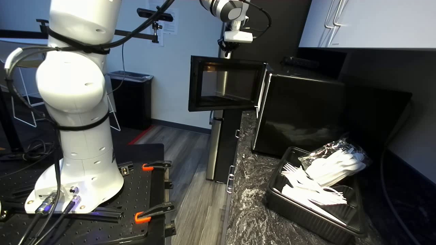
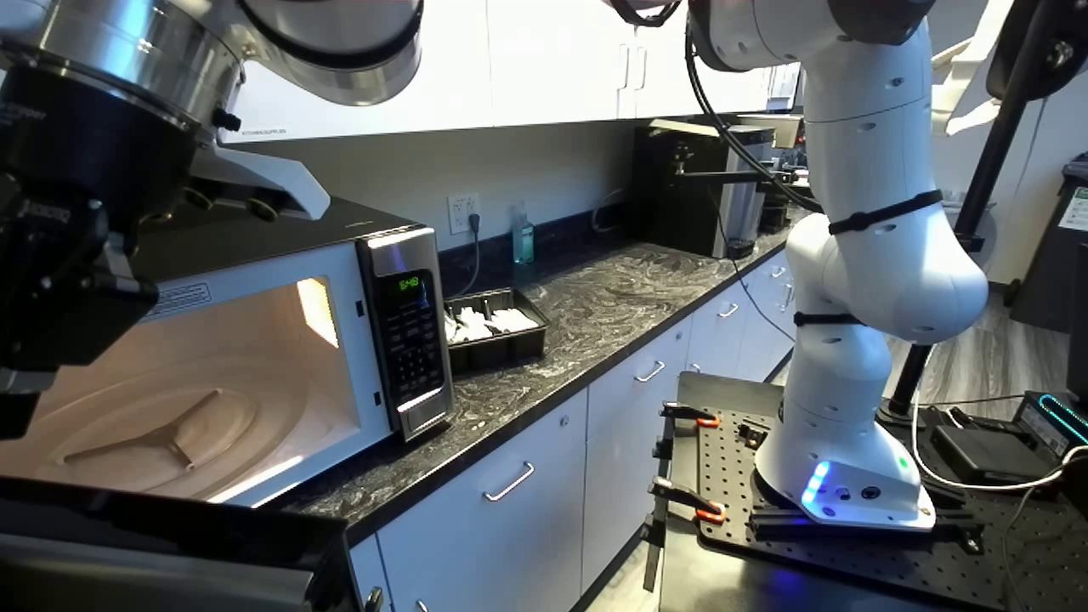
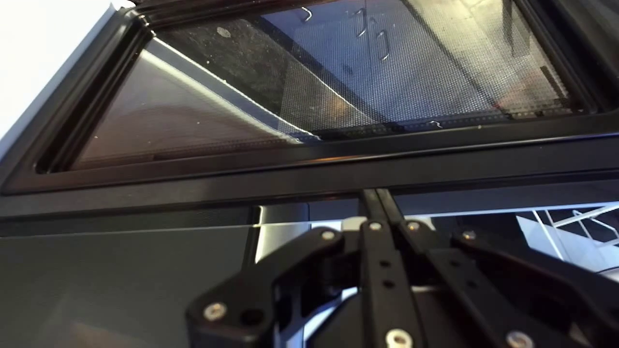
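Observation:
The black microwave door (image 1: pixel 197 83) stands swung wide open, its window see-through. In exterior view 1 my gripper (image 1: pixel 227 53) is over the door's top edge, pointing down. The wrist view has the gripper shut, its narrow black fingertips together with nothing visible between them. They appear close to the upper edge of the door frame (image 3: pixel 325 165); whether they touch it cannot be told. Exterior view 2 shows the microwave (image 2: pixel 372 306) with its lit cavity empty except for a turntable support (image 2: pixel 168 437); the gripper there is partly cut off at the left edge.
A black tray (image 1: pixel 310 222) of white plastic cutlery (image 1: pixel 312 190) sits on the dark counter (image 1: pixel 249 200) beside the microwave. White cabinets (image 1: pixel 372 24) hang above. Past the tray, the counter holds a soap bottle (image 2: pixel 523 240), with clear surface in front.

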